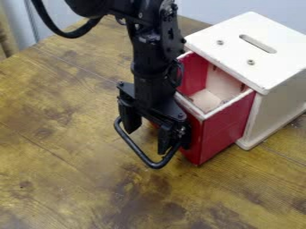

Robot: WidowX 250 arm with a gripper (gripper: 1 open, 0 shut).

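My black gripper (160, 134) points down at the centre of the camera view, low beside the near left end of a red box-like drawer (223, 132) with a white rim and a pale interior. The drawer stands out from a white cabinet (270, 63) with a slot and two round fittings on top. A small pale shape (206, 97) lies inside the drawer. Something small and orange-red is partly hidden behind the gripper. The fingertips are dark and overlapped by the arm, so whether they hold anything is unclear.
The wooden table (66, 152) is bare across the left and front. A black cable loops around the arm. A pale wall runs behind the table at the top.
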